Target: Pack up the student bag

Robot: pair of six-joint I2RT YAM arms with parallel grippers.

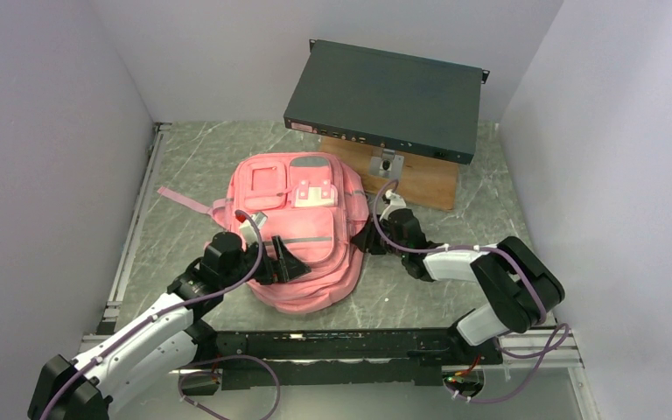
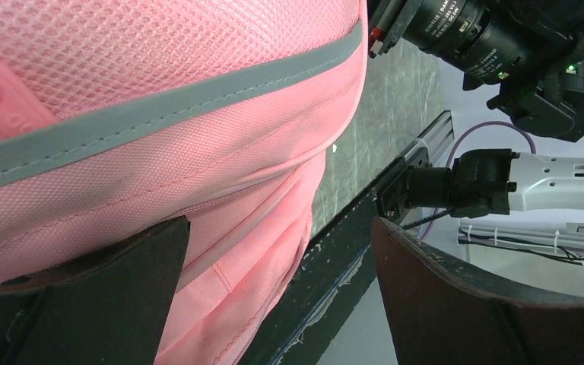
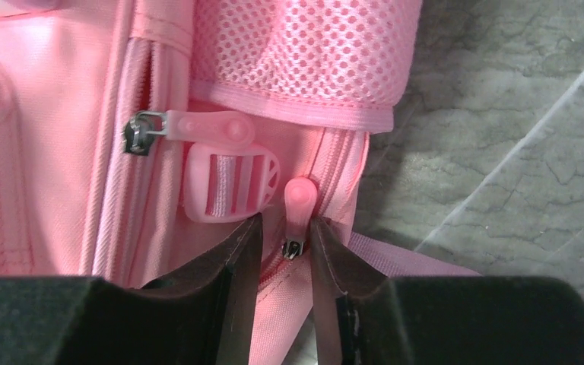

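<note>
A pink backpack (image 1: 267,206) lies flat on the grey marbled table, its pockets facing up. Over its lower front my left gripper (image 1: 292,255) stands open, the fingers wide apart and empty in the left wrist view. At the bag's right side is my right gripper (image 1: 360,242), its fingers partly apart. In the right wrist view a pink zipper pull (image 3: 300,199) with a dark slider lines up with the narrow gap between those fingers; whether they touch it is unclear. Beside it are a pink buckle (image 3: 232,182) and another zipper pull (image 3: 209,128).
A dark flat box (image 1: 385,96) on a stand with a wooden base (image 1: 429,179) rises behind the bag on the right. A pink strap (image 1: 184,199) stretches out to the left. Bare table (image 1: 481,210) shows at the right.
</note>
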